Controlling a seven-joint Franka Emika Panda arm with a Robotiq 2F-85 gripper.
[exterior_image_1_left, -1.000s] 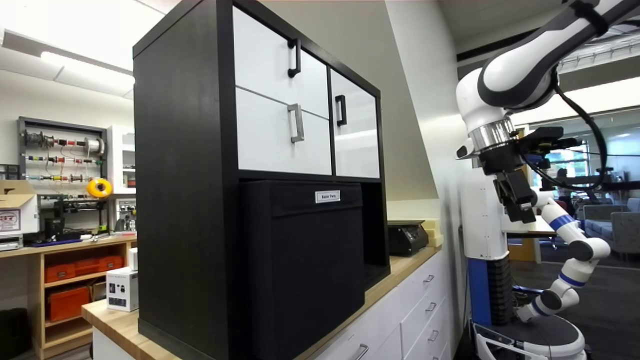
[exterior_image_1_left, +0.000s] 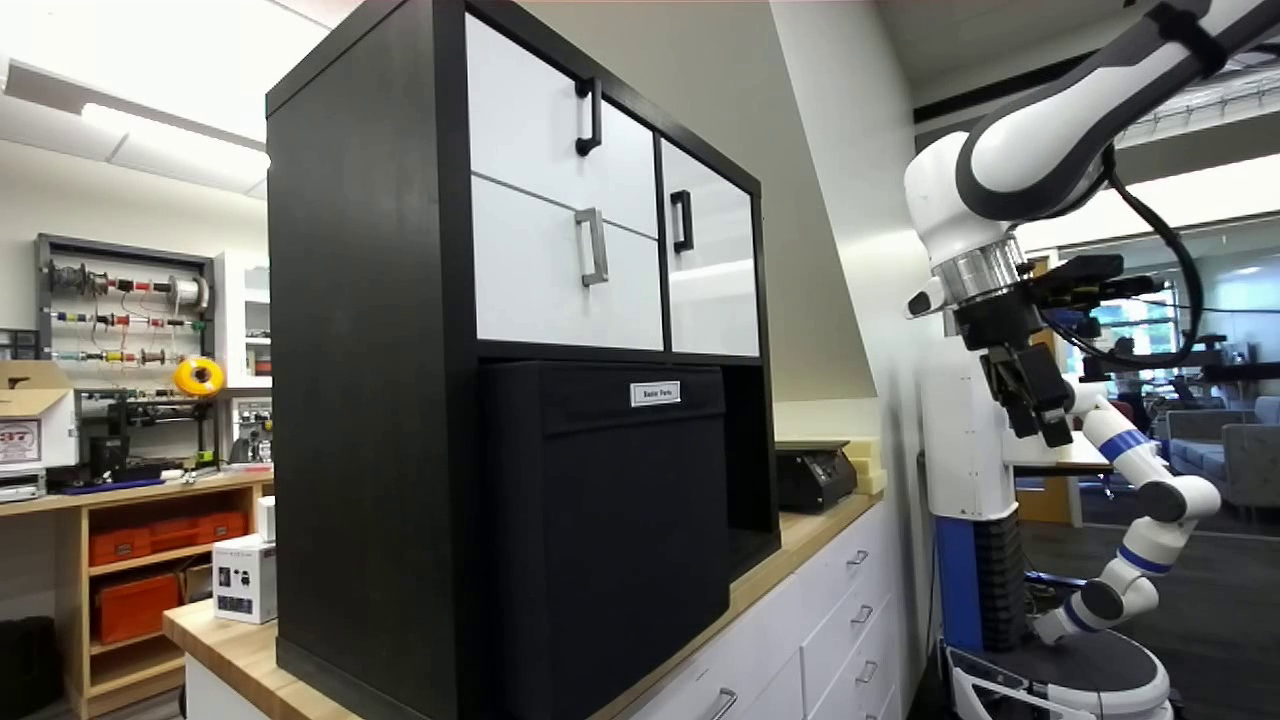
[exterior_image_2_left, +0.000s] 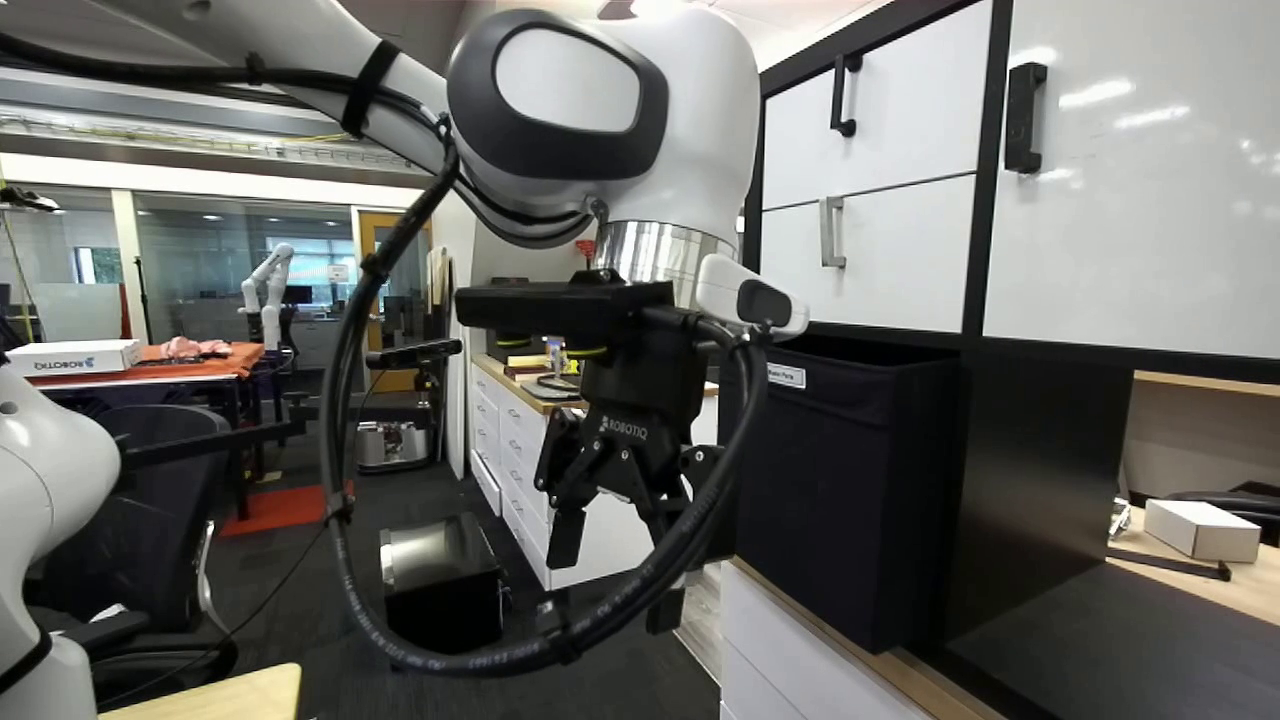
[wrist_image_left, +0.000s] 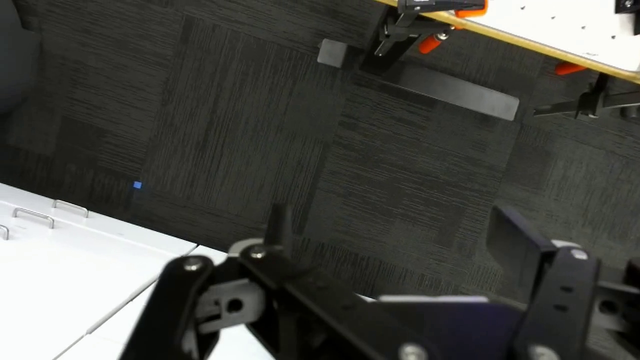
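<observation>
My gripper is open, its two fingers wide apart and only the dark carpet (wrist_image_left: 240, 126) showing far below the gap. In exterior view 2 the same gripper (exterior_image_2_left: 614, 582) points down in mid-air, in front of and apart from the cabinet. A black cabinet (exterior_image_1_left: 360, 360) stands on a wooden counter. Its upper part has two stacked white drawers, the upper with a black handle (exterior_image_1_left: 589, 116) and the lower with a silver handle (exterior_image_1_left: 593, 246). Beside them is a white door (exterior_image_1_left: 714, 282) with a black handle. A labelled black fabric bin (exterior_image_1_left: 624, 516) sits below.
White counter drawers (exterior_image_1_left: 828, 612) run below the cabinet. A table edge (wrist_image_left: 552, 51) with orange-tipped clamps lies across the floor. Cable loops (exterior_image_2_left: 348, 480) hang around the wrist. Another white robot (exterior_image_1_left: 1140, 528) stands behind. Air between gripper and cabinet looks clear.
The arm and gripper have shifted slightly left, toward the cabinet, in exterior view 1. The cabinet, its drawers and the bin look the same.
</observation>
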